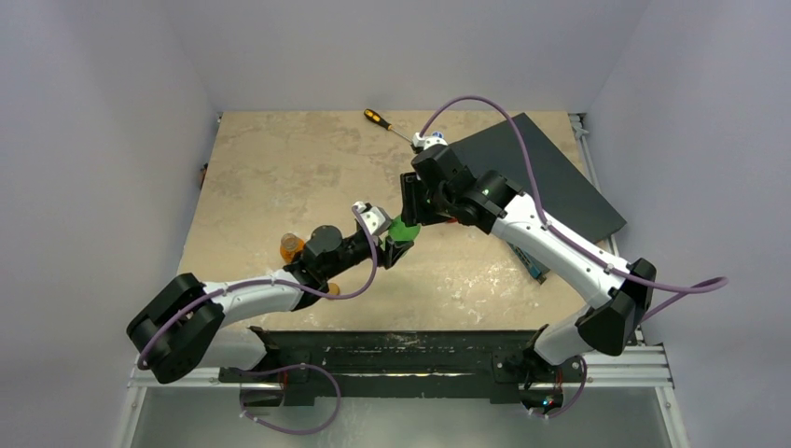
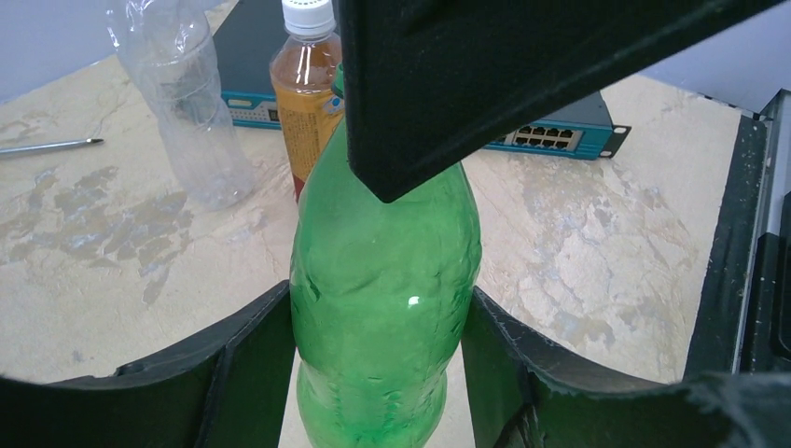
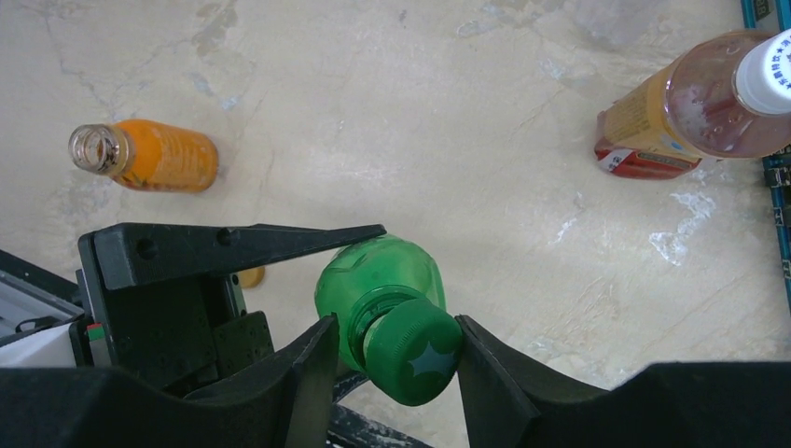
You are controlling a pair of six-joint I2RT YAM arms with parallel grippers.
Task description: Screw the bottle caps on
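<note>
My left gripper is shut on the green bottle (image 2: 387, 247), one finger pressing each side. In the right wrist view the green cap (image 3: 415, 353) with a pale star sits at the bottle's mouth, a pale strip of neck showing beside it. The fingers of my right gripper straddle that cap; the right one lies against or very near it, and a gap shows on the left. An orange bottle (image 3: 173, 157) stands with its mouth uncapped. Partly hidden by the left gripper is a small orange-yellow cap (image 3: 250, 277).
A tea bottle (image 2: 308, 93) with a white cap and a clear bottle (image 2: 187, 112) stand by a dark box (image 1: 541, 173) with ports. At the back lies a screwdriver (image 1: 378, 119). The table's left rear is clear.
</note>
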